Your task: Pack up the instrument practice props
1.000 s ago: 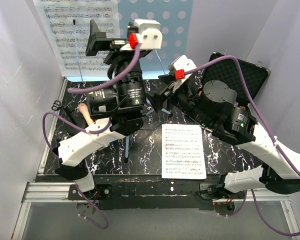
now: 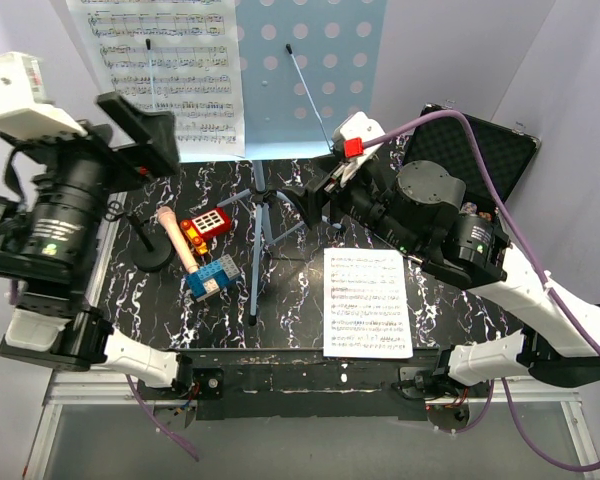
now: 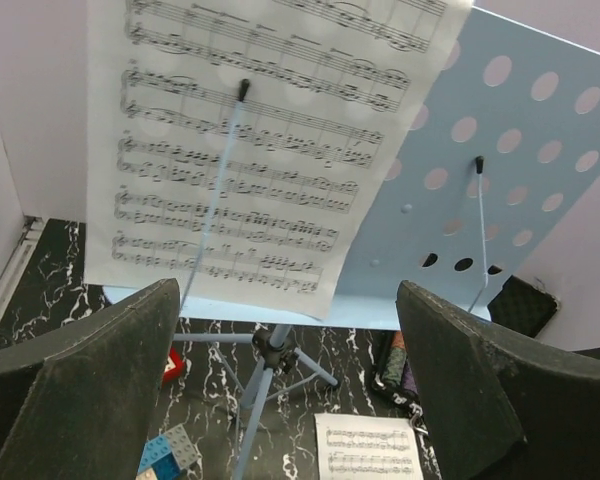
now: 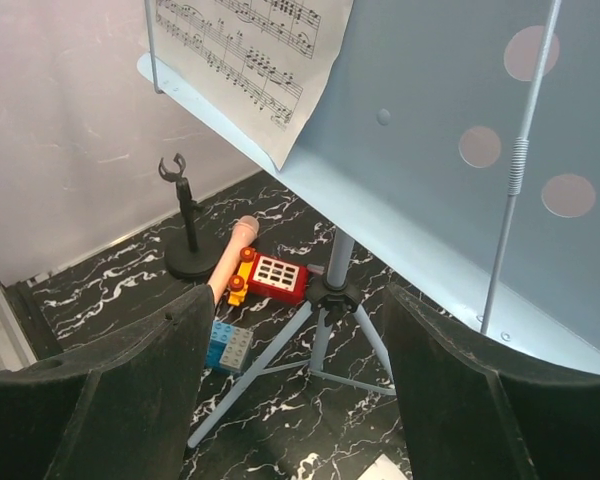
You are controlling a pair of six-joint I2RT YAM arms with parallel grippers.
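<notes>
A music stand (image 2: 310, 100) carries a score sheet (image 2: 170, 90) under thin holders; its tripod (image 4: 332, 296) stands on the table. My left gripper is open, high at the stand's left, facing the sheet. My right gripper is open near the stand's right part, nothing between its fingers. Below lie a pink microphone (image 2: 175, 235), a red-yellow toy (image 2: 210, 222) and blue bricks (image 2: 215, 277); a black microphone holder (image 2: 152, 250) stands at left. A black case (image 2: 460, 150) lies open at back right, partly behind my right arm.
A stack of score pages (image 2: 365, 300) lies at the front centre-right of the marble table (image 2: 280, 330). Walls bound both sides. The table is clear just right of the tripod's front leg.
My left gripper has swung leftward from over the stand's middle to the far left, uncovering the toys and microphone holder in the top view. The right arm is nearly still.
</notes>
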